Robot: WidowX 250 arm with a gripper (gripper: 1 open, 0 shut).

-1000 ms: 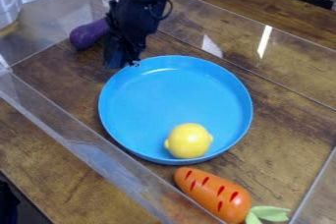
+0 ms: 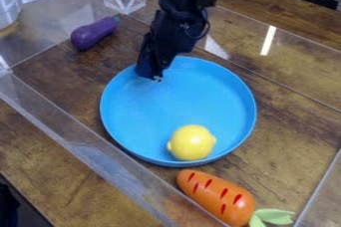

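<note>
My black gripper (image 2: 150,70) hangs over the back-left rim of the blue plate (image 2: 154,112), shut, with nothing visible between its fingers. A yellow lemon (image 2: 192,141) lies on the front part of the plate. A purple eggplant (image 2: 94,32) lies on the wooden surface at the back left, apart from the gripper.
An orange toy carrot (image 2: 216,193) lies in front of the plate at the lower right. Clear walls (image 2: 80,136) border the wooden area. The wood to the right of the plate is free.
The arm and gripper have moved to the right, from beside the eggplant to over the plate's back-left edge. The plate, lemon and carrot look unmoved.
</note>
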